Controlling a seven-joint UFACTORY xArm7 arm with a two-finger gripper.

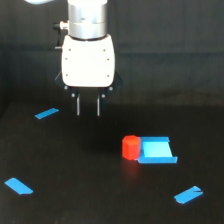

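My gripper (88,104) hangs in the upper part of the camera view, pointing down, its two thin fingers spread apart. Only dark background shows between them, so it stands open and holds nothing. A small red block (131,147) rests on the black table, lower in the view and to the right of the gripper. Right beside the block lies a light-blue square (156,149) edged with blue tape. Block and square appear to meet or slightly overlap at the square's left edge; I cannot tell which.
Strips of blue tape lie on the table at the far left (47,113), the near left (18,186) and the near right (188,195). The black surface between them is otherwise clear. Dark curtain-like backing closes off the rear.
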